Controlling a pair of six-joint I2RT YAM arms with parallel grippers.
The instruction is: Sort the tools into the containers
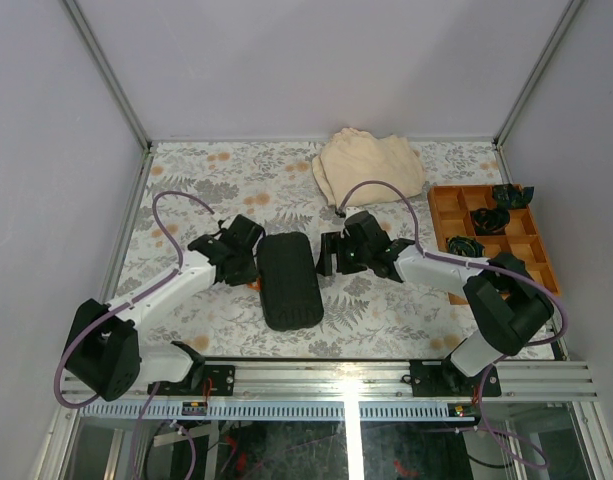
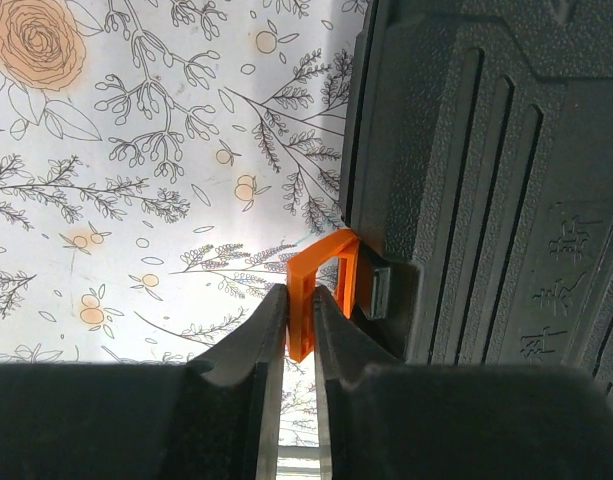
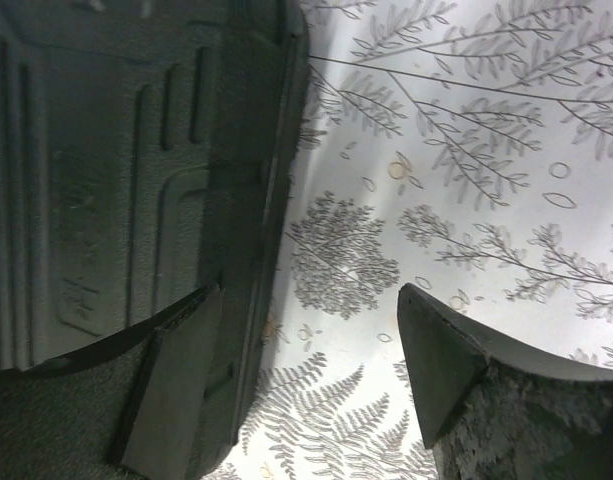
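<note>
A dark green-black tool case [image 1: 291,282] lies closed on the patterned table, between my two arms. In the left wrist view an orange latch [image 2: 324,270] sticks out from the near side of the case [image 2: 506,180]. My left gripper is shut on this latch. On the other side of the case, my right gripper stands part open. Its left finger [image 3: 176,350] overlaps the edge of the case [image 3: 216,190] in view, and bare table shows between the fingers; whether it touches the case is unclear.
An orange compartment tray [image 1: 446,210] at the right holds several dark bundles, among them a coiled cable [image 1: 466,247]. A beige cloth [image 1: 371,168] lies crumpled at the back. The table left of the case and its front middle are free.
</note>
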